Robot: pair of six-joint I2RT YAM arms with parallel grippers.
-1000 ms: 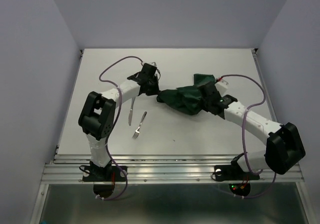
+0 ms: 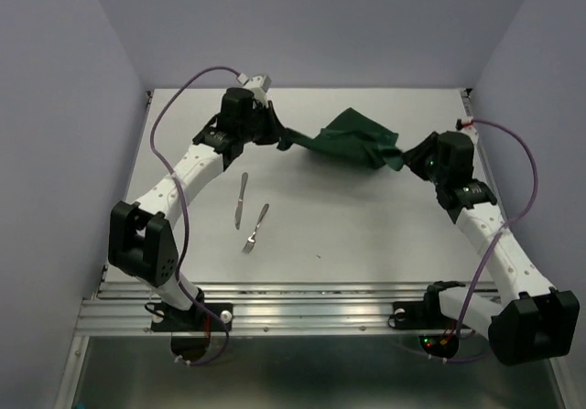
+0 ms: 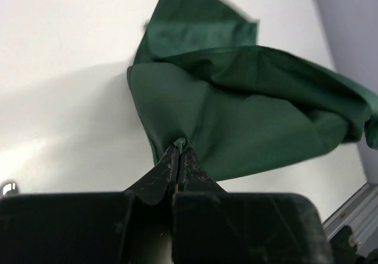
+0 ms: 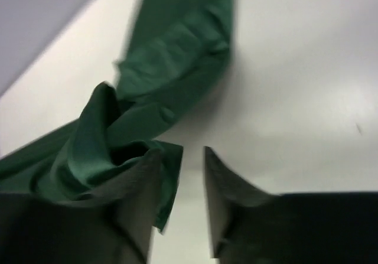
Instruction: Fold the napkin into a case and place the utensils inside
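Note:
The dark green napkin is bunched and partly raised over the back of the white table, its far end lying on the surface. In the left wrist view my left gripper is shut on one end of the napkin, the cloth sagging away to the right. My right gripper has its fingers apart, a loose corner of the napkin hanging by the left finger and in the gap. The knife and fork lie side by side on the table.
The white table is clear in its front and right parts. A metal rail runs along the front edge. Grey walls stand at the back and both sides.
Both arms have moved toward the back with the napkin between them. The napkin now lies farther back, and the right gripper is farther right. The knife and fork are unmoved.

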